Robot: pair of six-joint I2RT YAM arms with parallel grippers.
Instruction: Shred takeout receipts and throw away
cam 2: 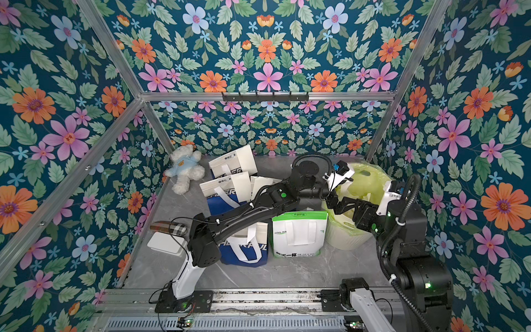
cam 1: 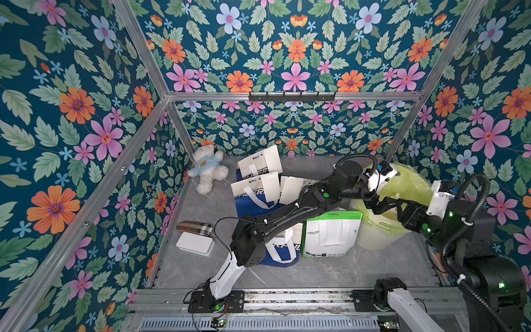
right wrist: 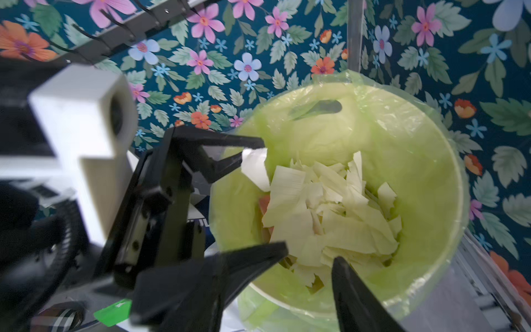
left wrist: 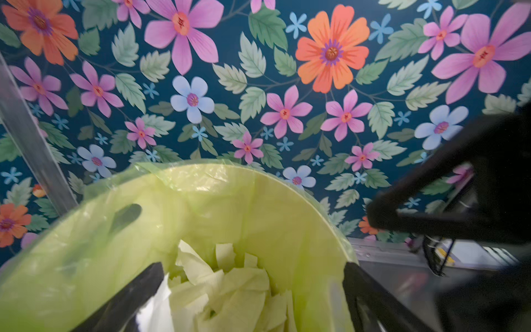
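A pile of torn pale receipt scraps [right wrist: 332,221] lies inside the bin [cam 1: 381,240], which has a yellow-green liner. Over the bin's near left side, my left gripper stands open with its fingers wide apart. One small white paper scrap [right wrist: 254,168] clings to a left fingertip, not clamped between the two. My right gripper is partly open above the bin's near edge, with no paper visible between its fingers. The two grippers are close to each other. In the top views the arms hide part of the bin's mouth.
A white-and-green bag [cam 1: 332,235] stands directly left of the bin. Blue-and-cream bags [cam 1: 256,193] cluster under the left arm. Farther left are a teddy bear [cam 1: 209,168], a white box [cam 1: 194,243] and a plaid item [cam 1: 194,228].
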